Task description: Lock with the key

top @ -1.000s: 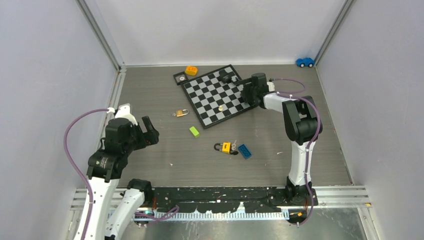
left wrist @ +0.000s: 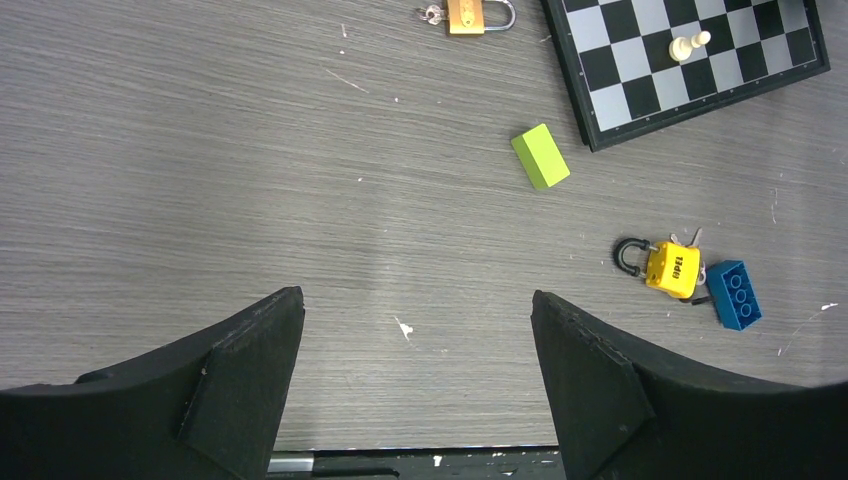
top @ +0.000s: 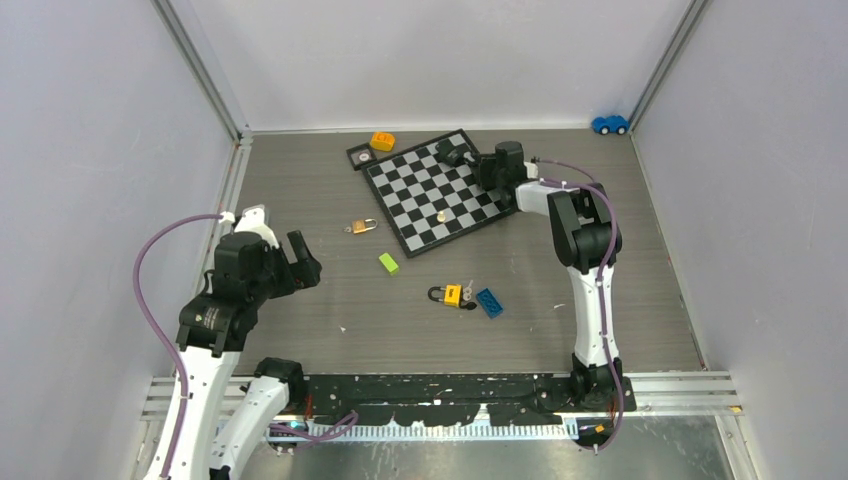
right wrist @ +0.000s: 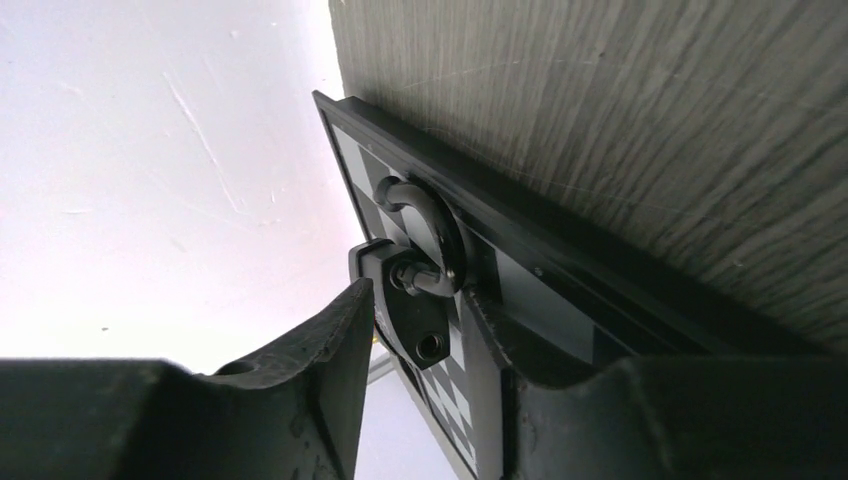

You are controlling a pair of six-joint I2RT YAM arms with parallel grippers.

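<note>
A dark padlock (right wrist: 405, 300) with a curved shackle (right wrist: 435, 225) lies on the chessboard's upper right part (top: 420, 200). My right gripper is low over the board, its fingertips at either side of the lock near the shackle's end; whether they touch it I cannot tell. My left gripper hangs open and empty over the left floor. A yellow padlock (left wrist: 673, 268) with keys (top: 468, 292) lies front centre; a small brass padlock (top: 360, 226) with keys is left of the board.
A green block (top: 389, 263), a blue brick (top: 489, 303), an orange brick (top: 382, 141) and a blue toy car (top: 610, 124) lie around the board. The middle-left floor is clear. Walls stand close behind the board and at both sides.
The right arm has shifted a little leftward, its gripper still at the board's right part. The left arm has moved very slightly right.
</note>
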